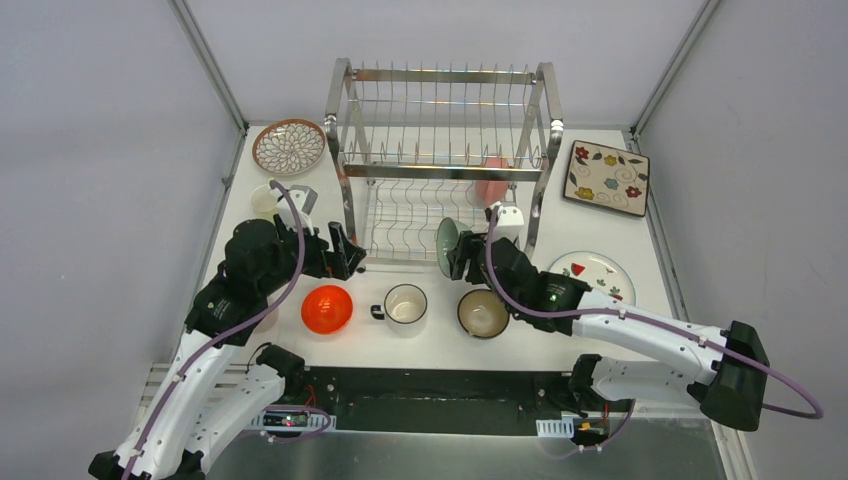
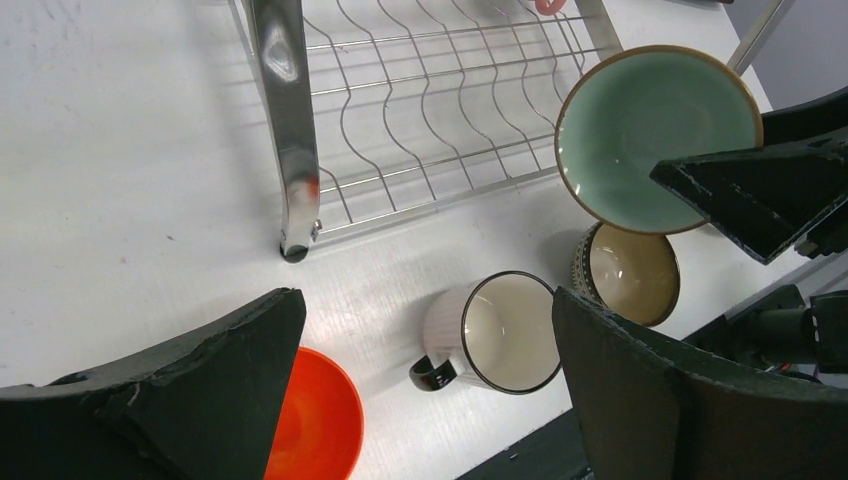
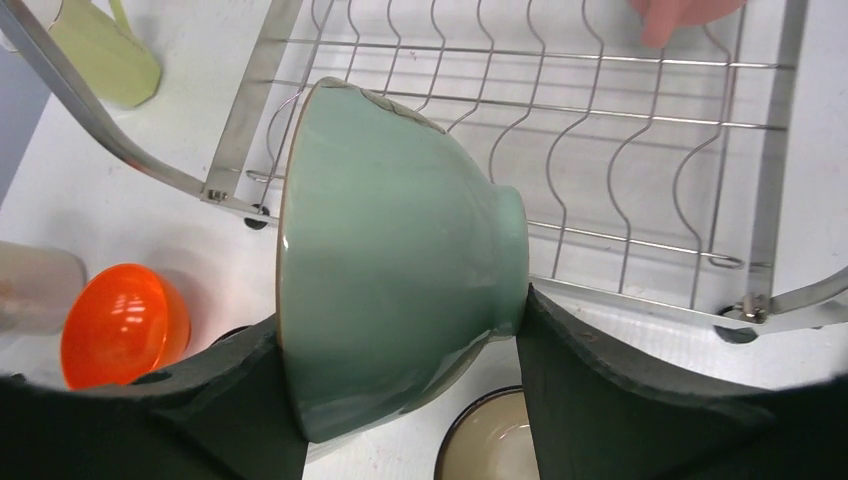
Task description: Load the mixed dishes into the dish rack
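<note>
A green bowl [image 1: 445, 245] is held on its side by my right gripper [image 1: 462, 255] at the front right of the rack's lower tier; its fingers [image 3: 590, 390] press round it. The dish rack [image 1: 440, 172] holds a pink item [image 1: 492, 185] below. My left gripper [image 1: 345, 250] is open and empty, left of the bowl. An orange bowl [image 1: 326, 310], an enamel mug [image 1: 405, 310] and a tan bowl [image 1: 483, 312] stand along the front.
A patterned plate [image 1: 289, 148] and pale cup [image 1: 264, 199] are at the left; a square plate [image 1: 606, 178] and round plate [image 1: 600, 273] at the right. The rack's metal posts stand near both grippers.
</note>
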